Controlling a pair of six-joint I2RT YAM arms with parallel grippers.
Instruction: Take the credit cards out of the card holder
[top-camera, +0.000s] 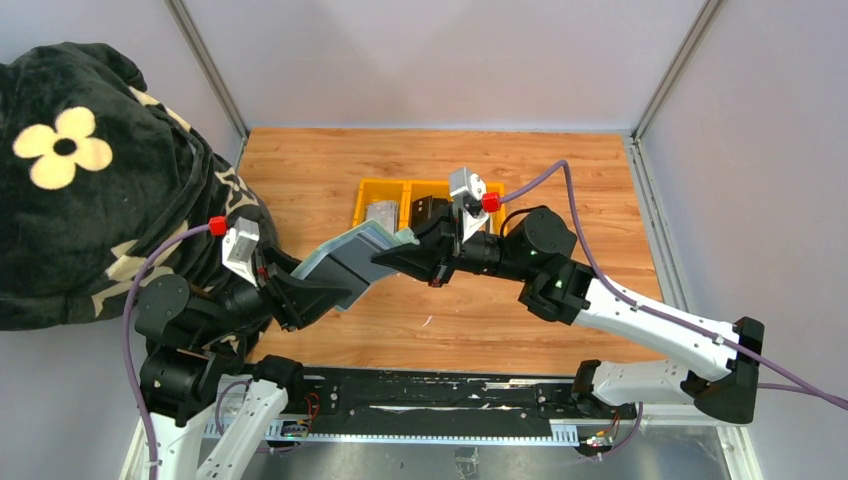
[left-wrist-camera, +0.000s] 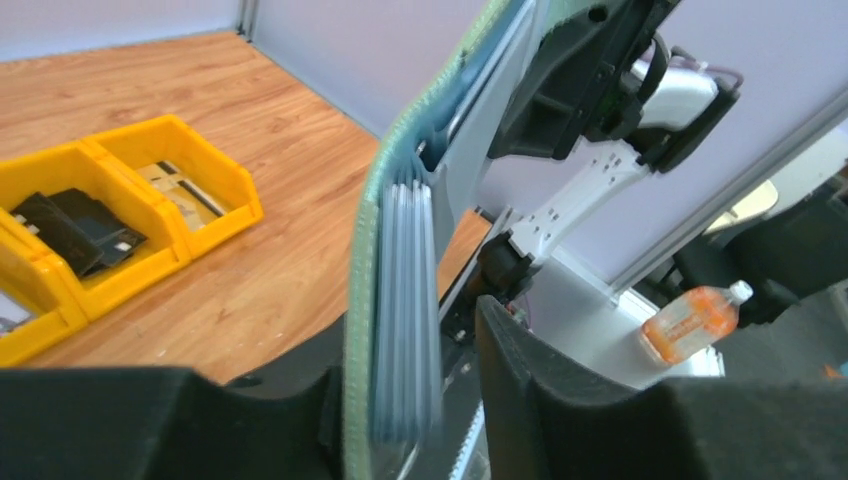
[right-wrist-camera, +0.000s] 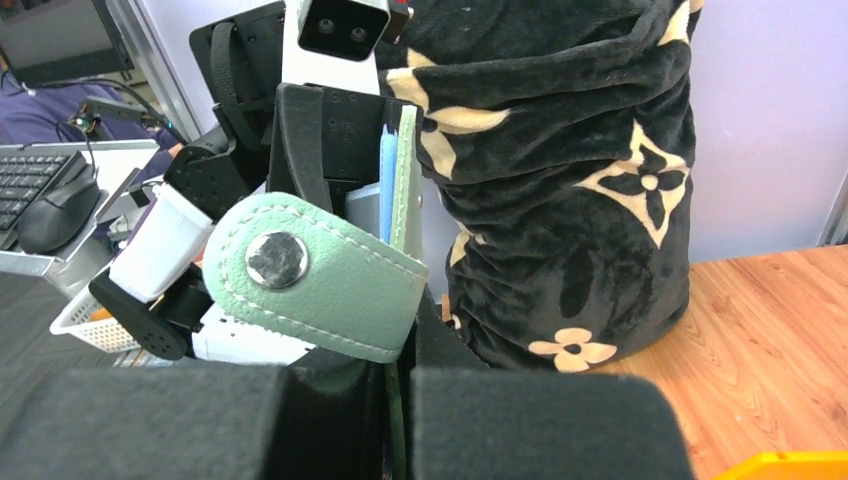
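The light-green card holder (top-camera: 347, 262) hangs unfolded between the two arms above the table. My right gripper (top-camera: 410, 263) is shut on its right end. In the right wrist view the holder's flap (right-wrist-camera: 315, 275) with a metal snap stands above the right fingers (right-wrist-camera: 340, 420). Around the holder's left part, my left gripper (top-camera: 295, 292) stands part open. The left wrist view shows the stacked clear sleeves (left-wrist-camera: 405, 310) edge-on between the left fingers, with a gap on the right side. Whether any card sits in the sleeves cannot be told.
A yellow divided bin (left-wrist-camera: 135, 160) stands on the table, with black items (left-wrist-camera: 85, 230) and cards (left-wrist-camera: 180, 195) in its compartments. A dark patterned blanket (top-camera: 130, 190) bulges at the left. The table's right side is clear.
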